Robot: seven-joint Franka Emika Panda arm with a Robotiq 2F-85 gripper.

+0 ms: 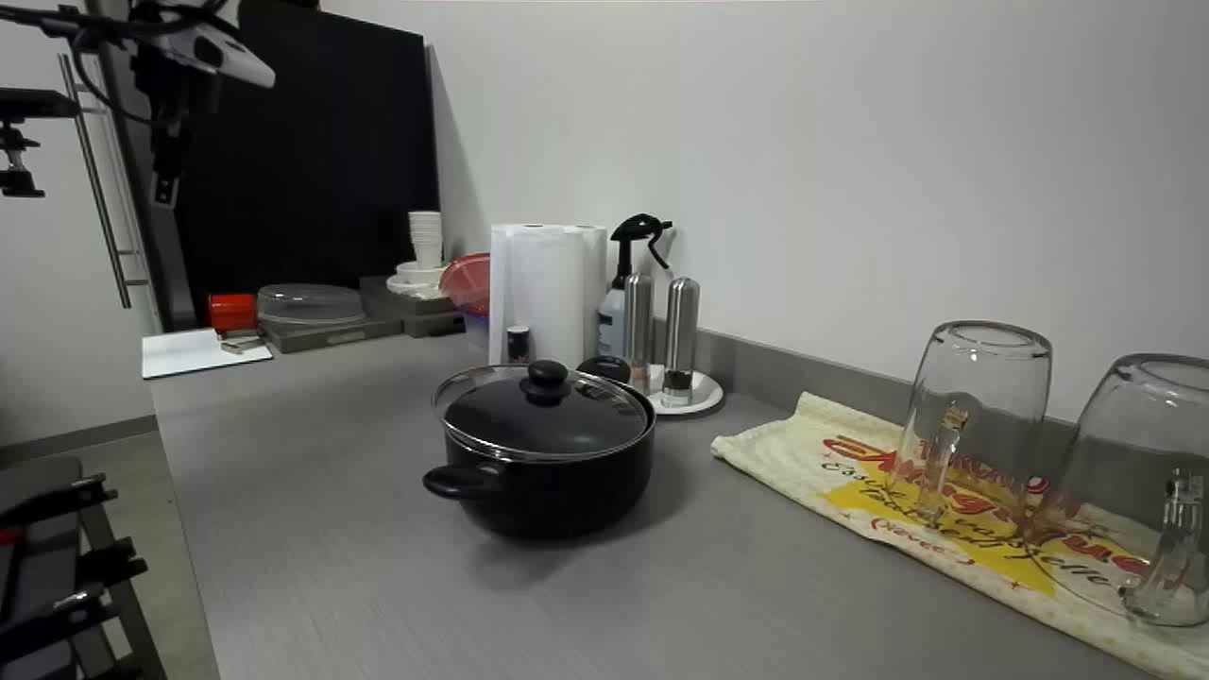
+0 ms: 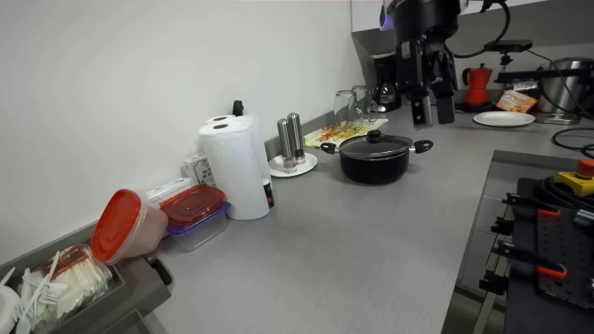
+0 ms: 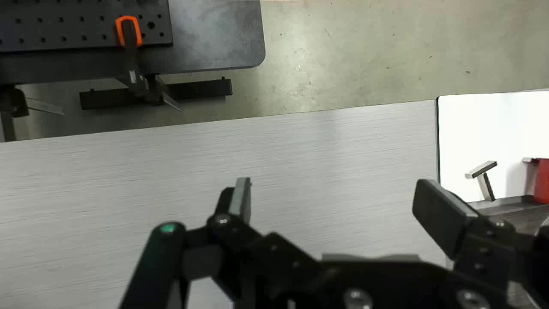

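Observation:
My gripper is open above the grey counter, and only bare countertop shows between its fingers in the wrist view. Exterior view 2 has the same gripper hanging high in the air, its two fingers pointing down. A black two-handled pot stands on the counter, covered by a glass lid with a black knob. In the first exterior view the gripper is at the upper left, well away from the pot. The pot lies outside the wrist view.
Two upturned glass mugs rest on a printed cloth. Paper towel rolls and two metal grinders on a white plate line the wall. Food containers stand farther along. The counter's front middle is clear.

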